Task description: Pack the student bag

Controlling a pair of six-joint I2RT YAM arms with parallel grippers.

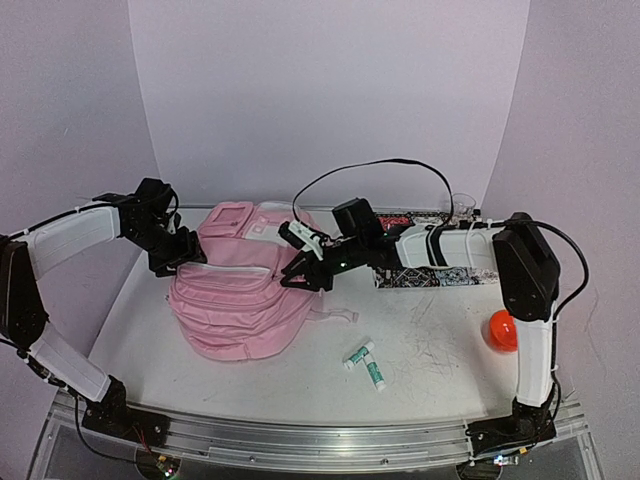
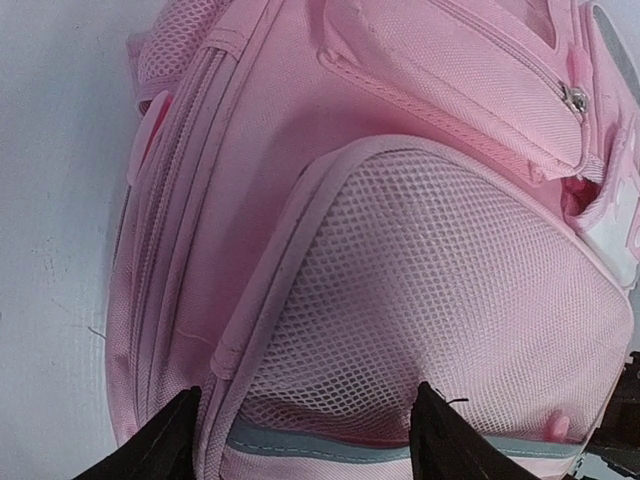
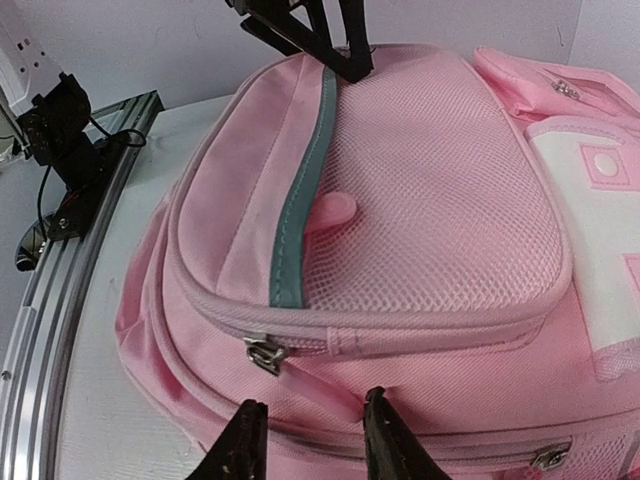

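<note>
The pink backpack (image 1: 240,320) lies on the left of the table, its front mesh pocket (image 2: 450,260) facing up with a grey-edged opening. My left gripper is at the pocket's left end, its fingers (image 2: 440,440) spread, with the pocket's piped edge and part of the mesh between them. At the pocket's other end is my right gripper, its fingers (image 3: 240,445) also apart. A pink zipper pull (image 3: 325,393) hangs from its metal slider between them, its tip close to the right-hand finger; whether it touches cannot be told.
Two white-and-green sticks (image 1: 373,372) lie right of the backpack. An orange-red bowl (image 1: 503,331) is near the right edge. Behind my right arm are a black-and-white patterned case (image 1: 435,278) and a clear glass (image 1: 463,204). The front right of the table has free room.
</note>
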